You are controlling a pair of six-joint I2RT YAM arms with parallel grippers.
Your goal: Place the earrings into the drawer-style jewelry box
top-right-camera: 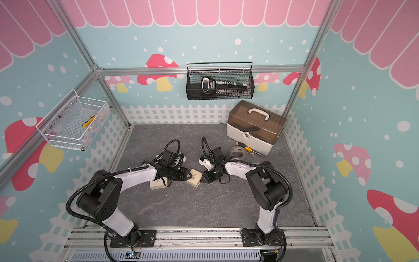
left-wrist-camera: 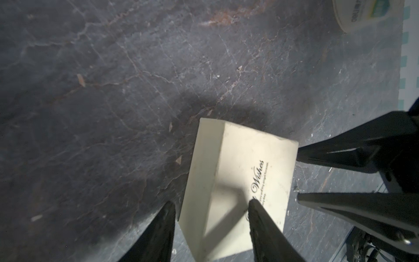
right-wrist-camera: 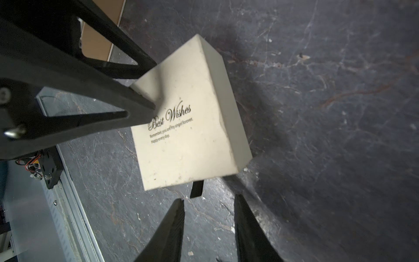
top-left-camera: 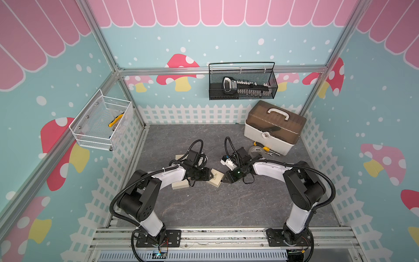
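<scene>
A cream box (top-left-camera: 216, 177) printed "Best Wishes" lies on the table between my grippers. In the left wrist view, my left gripper has its fingertips apart over the box (left-wrist-camera: 235, 161), at its near part. In the right wrist view, my right gripper stands part open just beyond the box (right-wrist-camera: 185, 148), which has a dark tab at its edge. The other arm's black fingers reach to the box in each wrist view. I cannot make out any earrings.
More pale boxes (top-left-camera: 179, 185) lie under the left arm. A brown-lidded toolbox (top-left-camera: 274, 126), a tape roll and yellow-handled tools are at the back right. Wire baskets hang on the back (top-left-camera: 242, 85) and left (top-left-camera: 100, 122) walls. The back-left table is clear.
</scene>
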